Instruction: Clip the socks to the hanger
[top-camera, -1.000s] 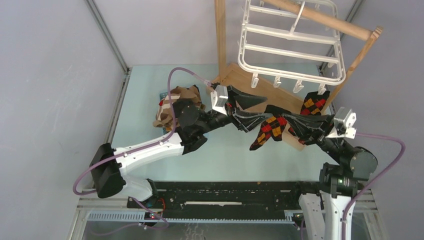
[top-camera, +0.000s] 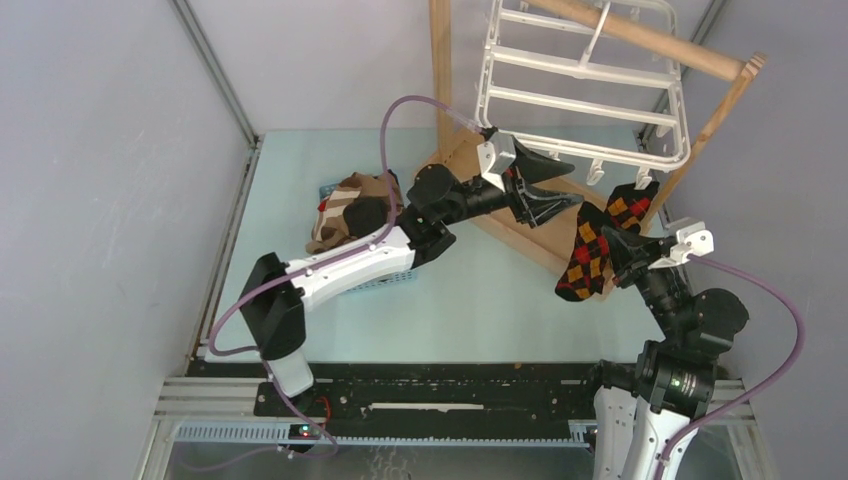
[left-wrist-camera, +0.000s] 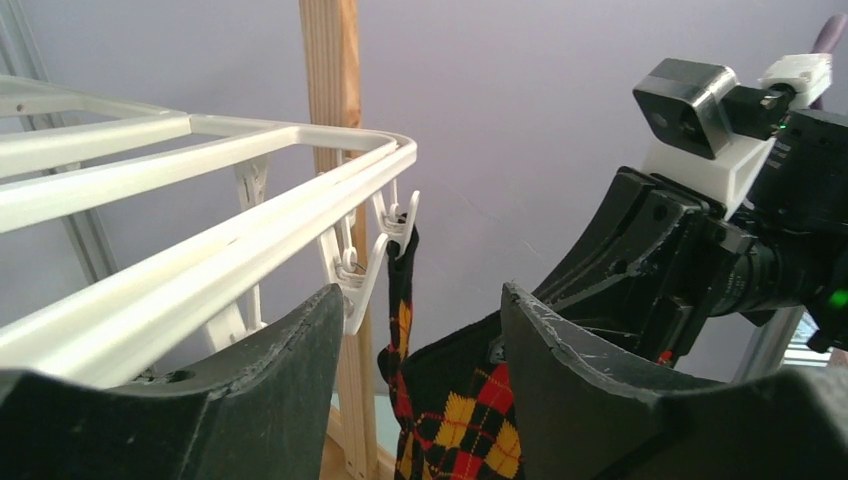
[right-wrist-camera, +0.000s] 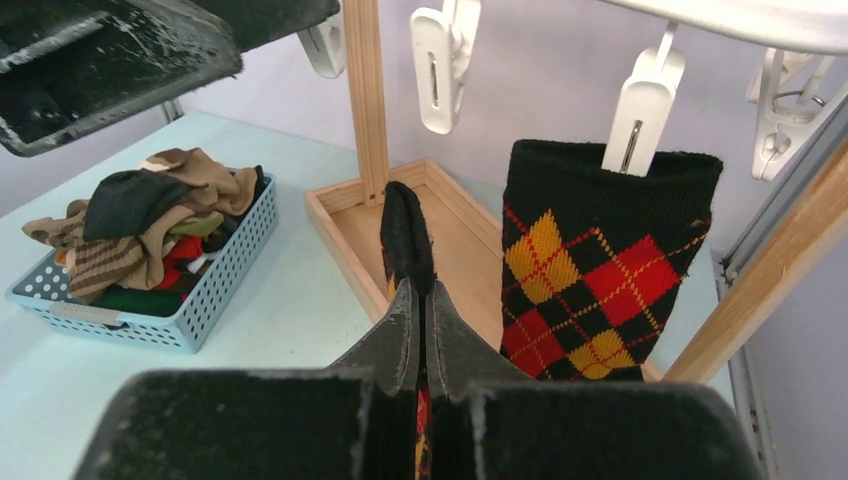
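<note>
An argyle sock (right-wrist-camera: 610, 280) in black, red and yellow hangs from a white clip (right-wrist-camera: 640, 115) at the hanger's right end. My right gripper (top-camera: 617, 245) is shut on a second argyle sock (top-camera: 582, 262), holding it by its dark cuff just left of the hanging one, below the clips. My left gripper (top-camera: 556, 188) stands open at the front edge of the white hanger (top-camera: 575, 105), above and left of that held sock; in the left wrist view its fingers face the hanger's front rail and clips, with nothing between them.
A blue basket (right-wrist-camera: 180, 320) of piled socks sits at the left of the table, under my left arm. A wooden tray (right-wrist-camera: 340, 230) and wooden posts (top-camera: 441, 60) frame the hanger. The table's front middle is clear.
The left arm has moved right and back toward the hanger's clips. My right gripper has drawn the held sock to the right, closer beneath the hanger, beside the hanging sock.
</note>
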